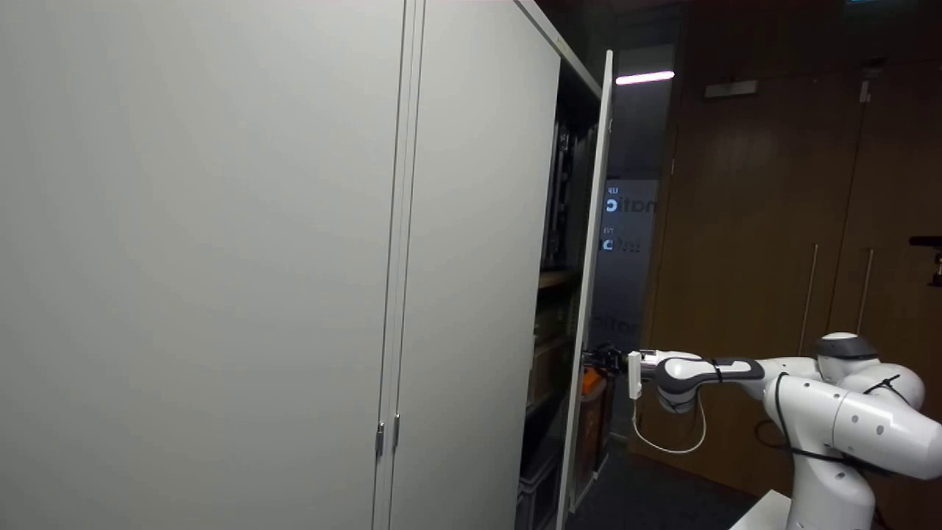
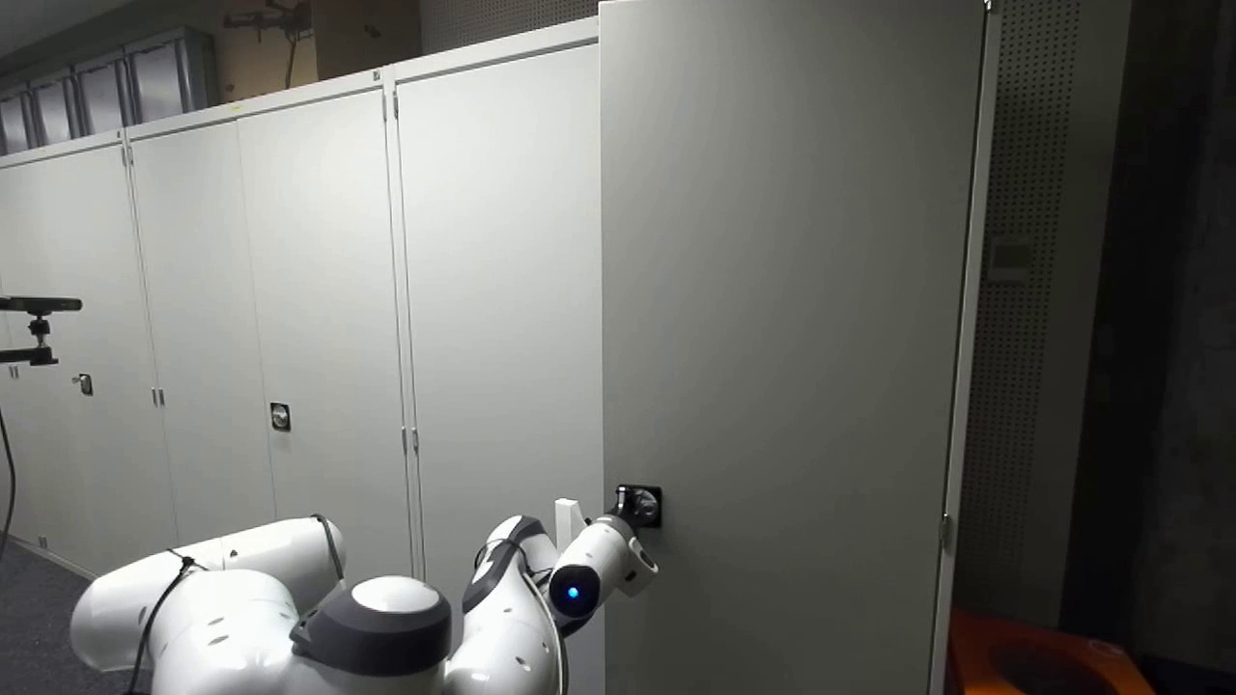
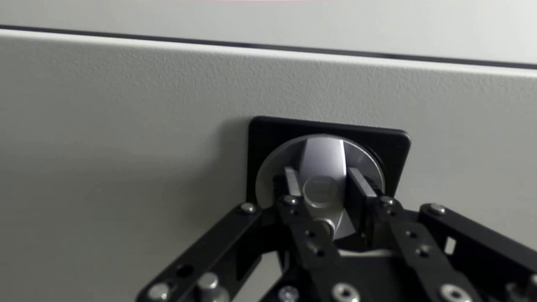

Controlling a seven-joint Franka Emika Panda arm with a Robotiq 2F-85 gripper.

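Observation:
A grey cabinet door (image 2: 788, 290) stands swung partway open; exterior view 1 shows the door (image 1: 593, 238) almost edge-on, with a dark gap beside it. Close up in the wrist view is its silver handle knob (image 3: 323, 171), set in a black square plate (image 3: 282, 128). My gripper is shut on this knob, one finger on either side of it. In exterior view 2 the gripper (image 2: 632, 510) meets the door near its left edge, and the arm partly covers the black plate.
Shelves with boxes (image 1: 549, 371) show inside the cabinet. Closed cabinet doors (image 2: 498, 266) continue to the left in exterior view 2. An orange object (image 2: 1043, 660) is on the floor right of the cabinet. Open floor (image 1: 680, 495) lies between the cabinet and the robot base.

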